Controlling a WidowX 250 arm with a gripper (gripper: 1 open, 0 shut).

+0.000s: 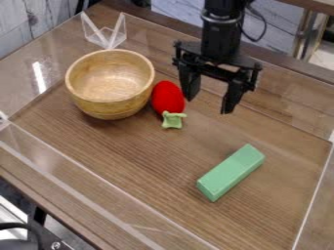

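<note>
My black gripper (212,91) hangs over the back middle of the wooden table, open, its fingers pointing down. Below and left of it lies a red object (167,97) with a small light green piece (174,119) at its near end. A wide tan bowl (109,83) stands further left. A green block (229,173) lies diagonally at the front right, apart from the gripper.
A transparent crumpled item (104,29) is at the back left. The table (117,176) has free room at the front left and on the right. A dark cable runs up from the arm.
</note>
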